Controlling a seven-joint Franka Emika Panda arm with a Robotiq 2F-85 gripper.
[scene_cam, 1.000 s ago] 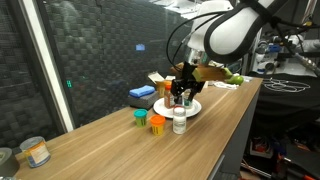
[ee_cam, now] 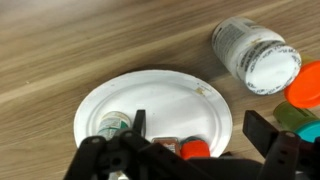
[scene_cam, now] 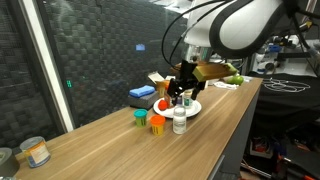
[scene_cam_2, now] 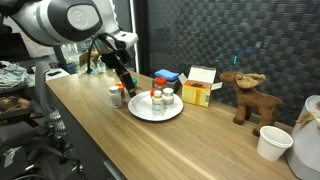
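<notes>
A white plate lies on the wooden counter under my gripper, which stands open with nothing between its fingers. On the plate are a small bottle with a pale green top and a red round thing, partly cut off at the lower edge of the wrist view. In the second exterior view, two white-capped bottles show on the plate's far side from my gripper. Off the plate stands a white-lidded jar, seen also as a white bottle in the first exterior view.
An orange cup and a green cup stand near the plate. Behind it are a blue item and an open yellow box. A toy moose and a white cup stand farther along. Bare counter lies between.
In the first exterior view the arm has shifted a little and looks slightly larger. The plate, cups and white bottle have stayed in place.
</notes>
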